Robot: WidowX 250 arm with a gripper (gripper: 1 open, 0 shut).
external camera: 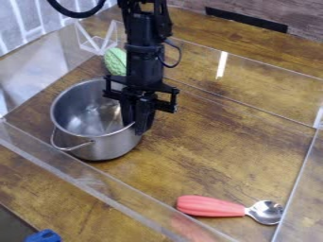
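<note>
A steel pot [86, 129] with a wire handle sits on the wooden table at the left middle. My black gripper [131, 112] is at the pot's right rim, its fingers reaching down there; whether it is shut on the rim cannot be told. Behind the pot, a pale green object [113, 59] is partly hidden by the arm. A pink-handled spoon [221, 206] lies at the front right.
Clear plastic walls border the wooden table [228, 132]. A blue object [43, 235] is at the bottom left corner. The table's right half is largely clear apart from the spoon.
</note>
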